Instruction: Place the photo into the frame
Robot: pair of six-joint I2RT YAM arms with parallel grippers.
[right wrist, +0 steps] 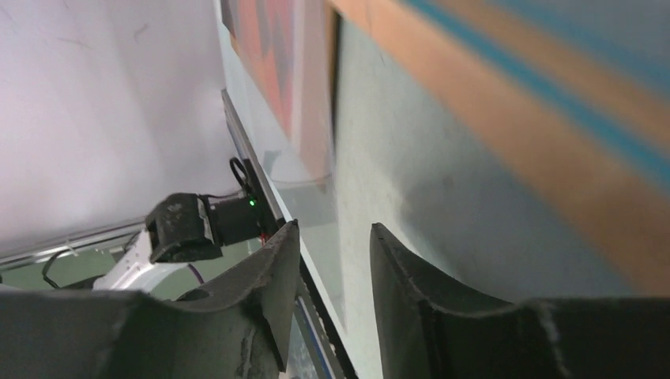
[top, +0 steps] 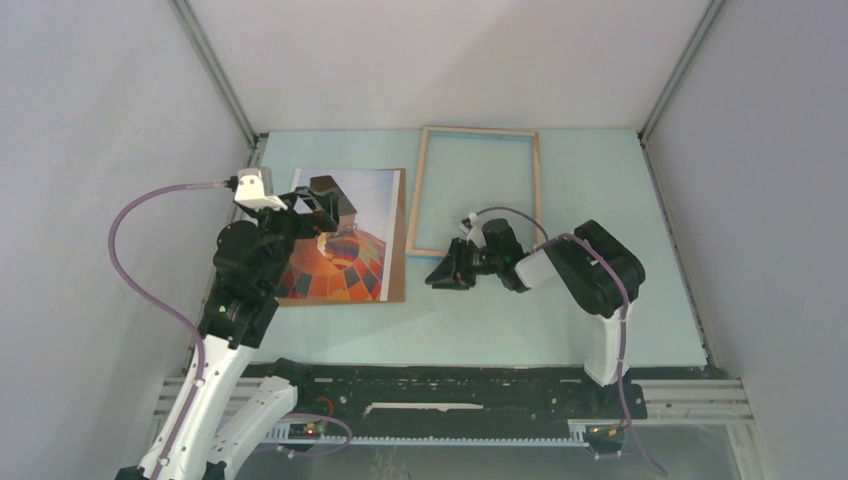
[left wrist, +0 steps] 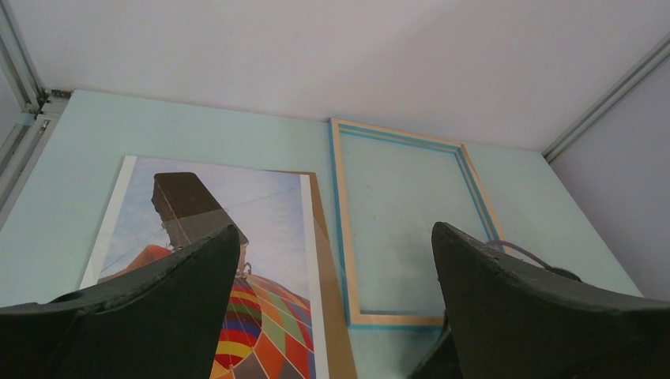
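The hot-air balloon photo (top: 355, 268) lies on a brown backing board (top: 397, 230) at the left of the table. Beside it on the right is the empty wooden frame (top: 423, 185) with blue inner edges. My left gripper (top: 316, 207) hangs open above the photo's upper part, with nothing between its fingers. My right gripper (top: 446, 276) is low over the table just in front of the frame's near edge, its fingertips parted with nothing visible between them; the frame's wood (right wrist: 506, 118) runs close beside it in the right wrist view.
The pale blue tabletop (top: 590, 180) is clear right of the frame and along the front. Walls enclose the table at back and sides; a dark rail strip (top: 500, 385) runs along the front edge.
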